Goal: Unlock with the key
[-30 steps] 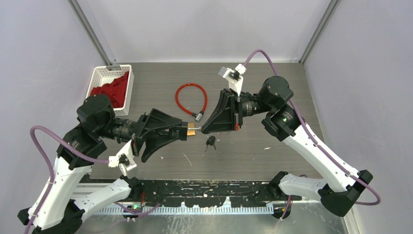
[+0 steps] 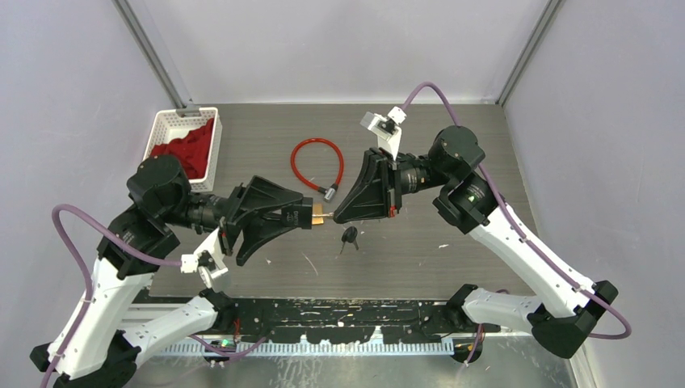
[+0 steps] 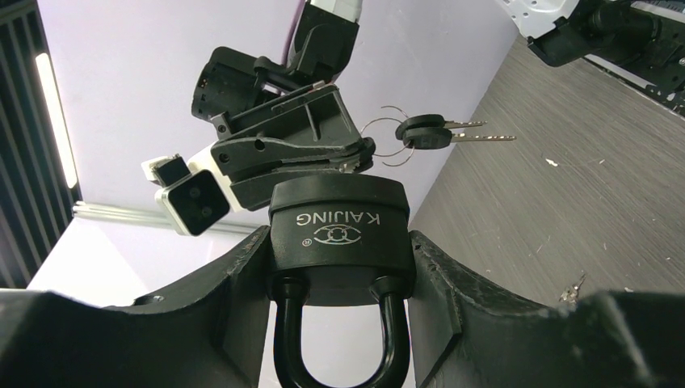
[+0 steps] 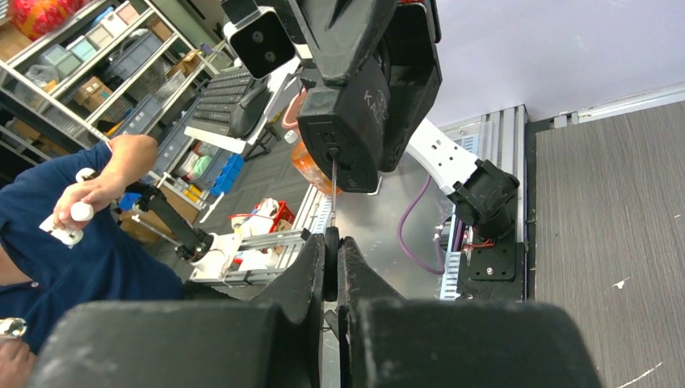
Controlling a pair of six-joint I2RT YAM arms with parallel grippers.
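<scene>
A black padlock (image 3: 339,238) is clamped between the fingers of my left gripper (image 2: 299,214), its U-shaped shackle (image 3: 394,335) having both legs at the body. From the right, my right gripper (image 2: 336,218) is shut on the black head of a key (image 4: 331,259). The thin metal shaft runs straight to the keyhole (image 4: 334,152) in the padlock's end face, its tip at the slot; how deep it sits cannot be told. Most of the shaft shows between padlock and fingers. Two spare keys (image 3: 428,133) dangle on rings below the right gripper.
A red cable lock (image 2: 297,162) lies on the table behind the grippers. At back left stands a white basket (image 2: 212,153) with red cloth. A small orange-brown object (image 2: 317,218) shows below the key. The table's right side is clear.
My left gripper, with the padlock, has shifted very slightly right towards the key. The right gripper has hardly moved, and both stay shut on what they hold.
</scene>
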